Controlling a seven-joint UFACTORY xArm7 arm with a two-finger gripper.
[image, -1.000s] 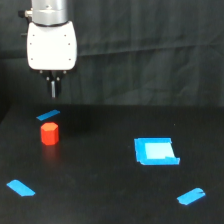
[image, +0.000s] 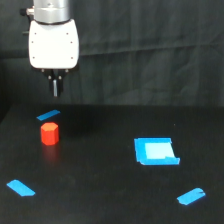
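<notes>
A small red block (image: 50, 133) with a roughly hexagonal outline sits on the black table at the left. My gripper (image: 56, 90) hangs above and behind it, at the far left of the table, clear of the block. Its fingers look dark and narrow against the dark backdrop, too small to tell how they stand. Nothing visible hangs from them. Toward the right lies a white square (image: 158, 151) framed by blue tape (image: 140, 150).
Loose blue tape strips lie at the back left (image: 48, 115), the front left (image: 20, 187) and the front right (image: 190, 196). Bare table (image: 100, 165) separates the red block from the taped square. A dark curtain (image: 140, 60) hangs behind.
My arm and gripper have shifted slightly to the right. The red block and the taped square have stayed in place.
</notes>
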